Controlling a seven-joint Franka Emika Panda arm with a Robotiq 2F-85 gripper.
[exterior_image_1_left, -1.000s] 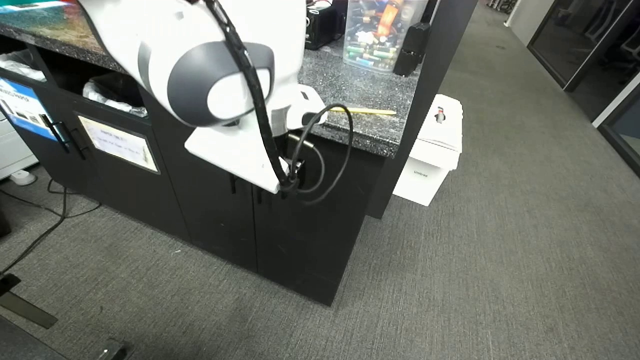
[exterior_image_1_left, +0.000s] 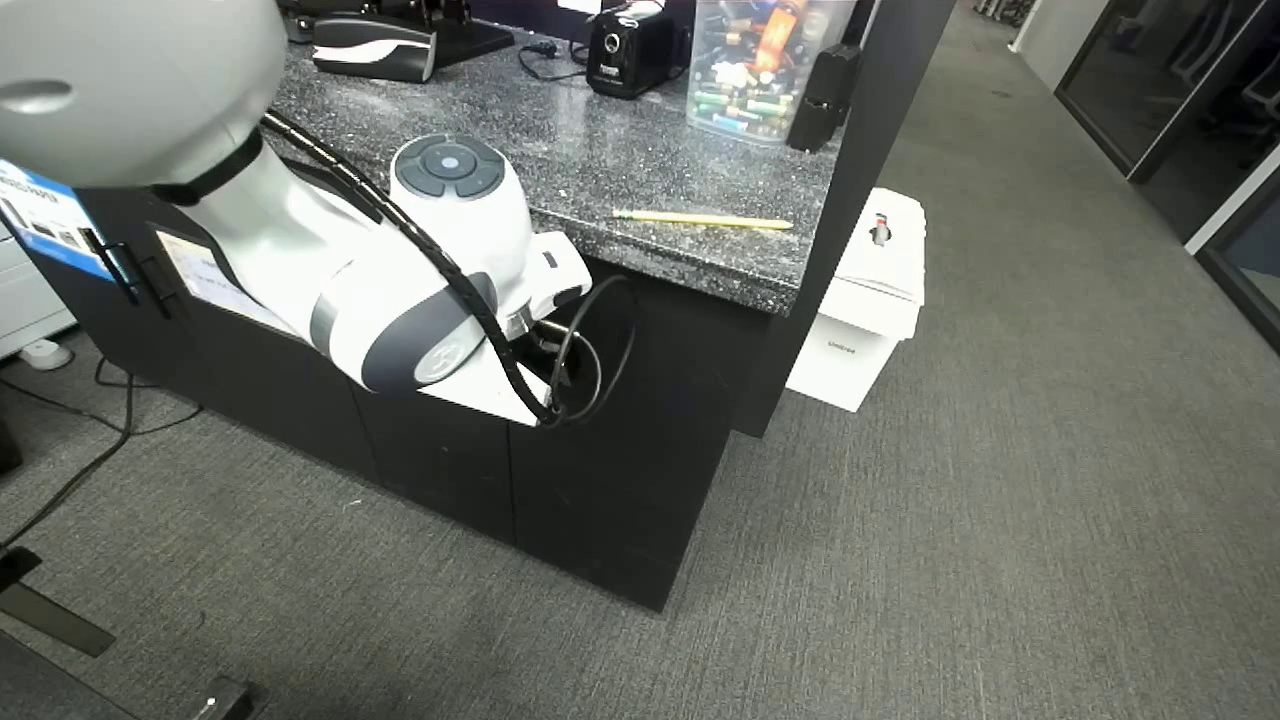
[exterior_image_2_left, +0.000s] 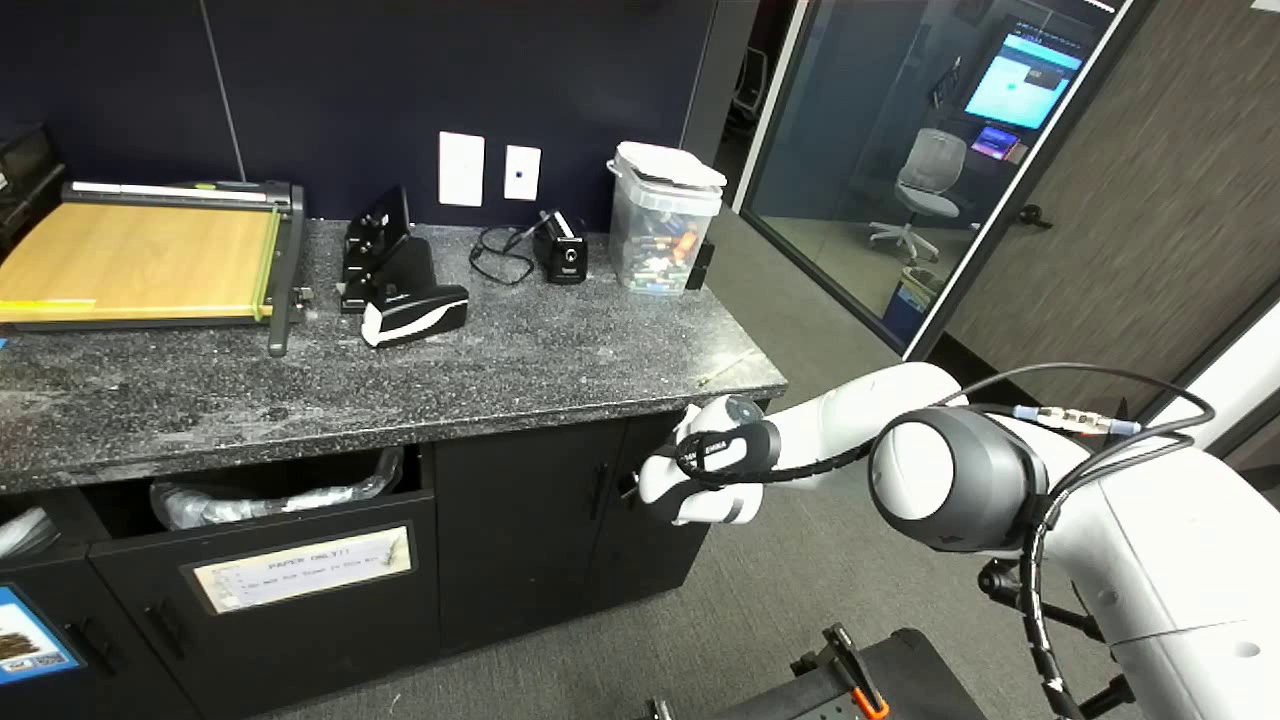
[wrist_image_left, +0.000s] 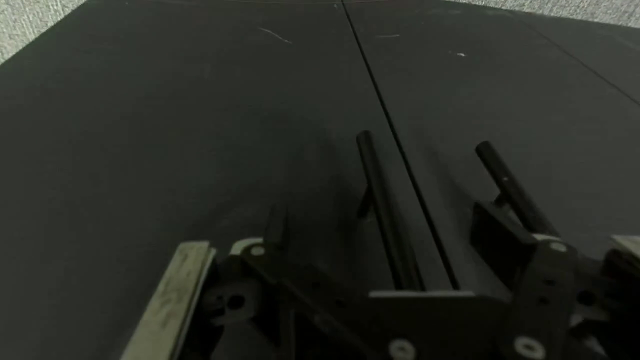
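Note:
Two black bar handles stand out from the dark cabinet doors (wrist_image_left: 180, 132) in the wrist view, one on each side of the seam. My gripper is open in front of them. The left handle (wrist_image_left: 384, 210) runs through the space between the fingers, with no visible contact. Close to the right-hand finger (wrist_image_left: 499, 243), the other handle (wrist_image_left: 514, 187) passes partly behind it. In exterior view 1 the arm covers both handles and most of the gripper. Exterior view 2 shows another cabinet handle (exterior_image_2_left: 601, 490) just left of the hand.
Above the doors, the speckled countertop (exterior_image_2_left: 540, 360) overhangs near the arm. On it lie a yellow pencil (exterior_image_1_left: 708, 220), a tub of batteries (exterior_image_1_left: 762, 72) and a black pencil sharpener (exterior_image_1_left: 630, 50). A white box (exterior_image_1_left: 858, 312) stands beyond the cabinet end. Carpet in front is clear.
The arm and hand have moved left and lower in exterior view 1. Door handles visible below the hand before are now covered. The pencil and doors have not moved.

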